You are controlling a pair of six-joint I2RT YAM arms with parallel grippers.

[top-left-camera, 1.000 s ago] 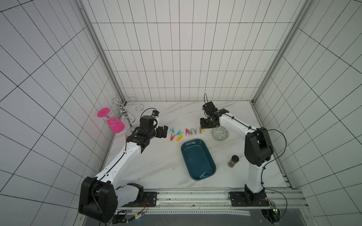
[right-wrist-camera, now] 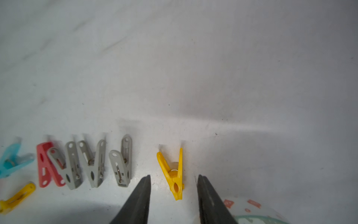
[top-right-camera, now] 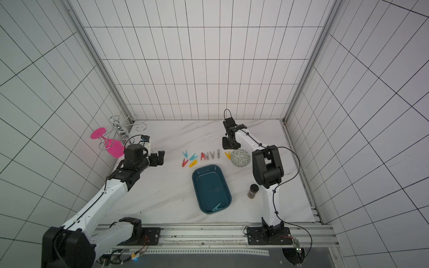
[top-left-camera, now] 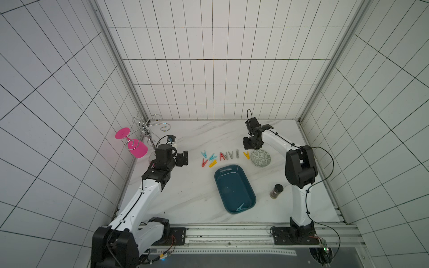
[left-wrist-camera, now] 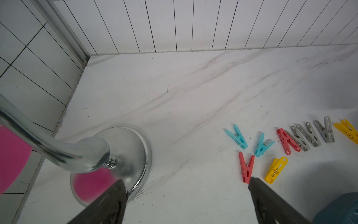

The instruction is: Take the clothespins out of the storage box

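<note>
A dark teal storage box (top-left-camera: pixel 234 187) stands at the front middle, with one light blue clothespin (top-left-camera: pixel 241 206) at its near end. Behind it, a loose row of red, blue, grey and yellow clothespins lies on the table. At the row's right end is a yellow clothespin (right-wrist-camera: pixel 174 178), just beyond the parted fingertips of my right gripper, with nothing between them. My left gripper (top-left-camera: pixel 182 159) is open and empty, left of the row; its fingers (left-wrist-camera: pixel 270 203) are spread wide.
A patterned round dish (top-left-camera: pixel 260 158) sits close under the right arm. A dark-capped jar (top-left-camera: pixel 276 191) is right of the box. The metal stand with a pink cup (top-left-camera: pixel 138 148) rises near the left arm. Tabletop behind the row is clear.
The right gripper has shifted right and back, and the yellow clothespin shows farther right, now clear of its fingers. The left gripper has drawn back to the left.
</note>
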